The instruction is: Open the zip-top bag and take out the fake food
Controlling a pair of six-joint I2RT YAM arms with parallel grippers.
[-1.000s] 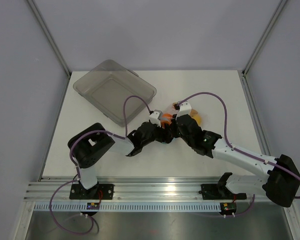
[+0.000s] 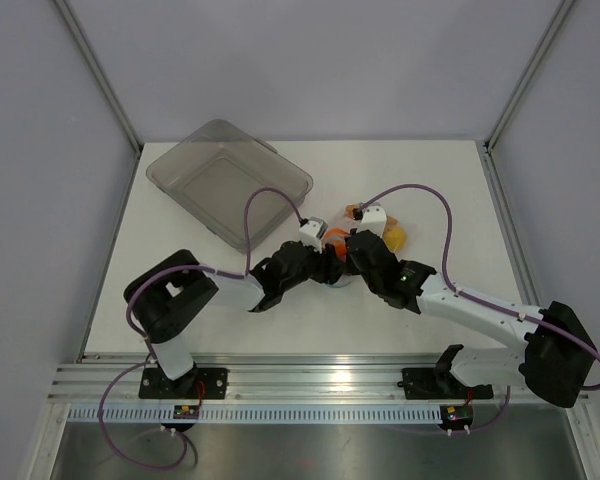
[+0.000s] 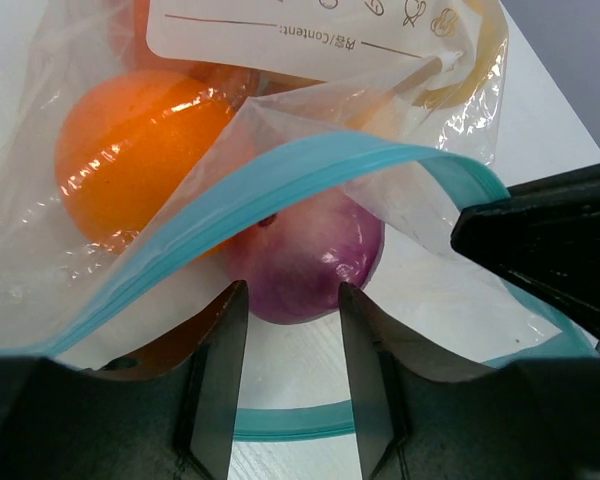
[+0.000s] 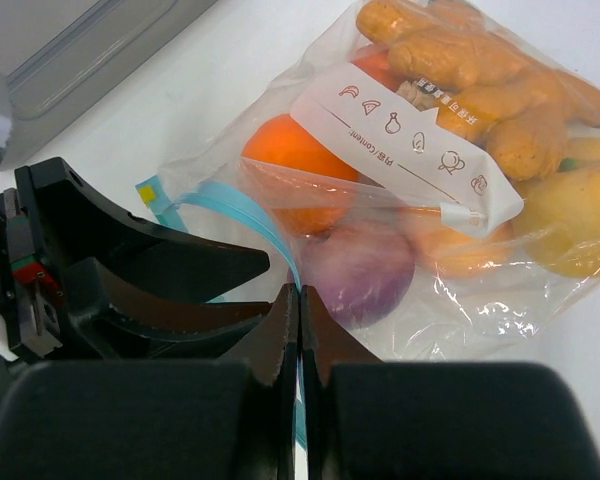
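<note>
The zip top bag (image 4: 490, 300) holds fake food: an orange (image 3: 130, 150), a purple onion (image 3: 310, 260), a yellow piece (image 4: 570, 220) and brown knobbly pieces (image 4: 460, 60), with a paper label (image 4: 400, 150). My right gripper is shut on the blue zip edge of the bag. My left gripper is part open at the bag's raised opening, its fingertips just before the onion, with nothing seen between them.
An empty grey plastic bin (image 2: 220, 180) stands at the back left of the white table. The table is clear at the back right and front left.
In the top view my left arm has drawn slightly left and down, and the right arm has shifted a little. More of the bag's blue edge shows between them.
</note>
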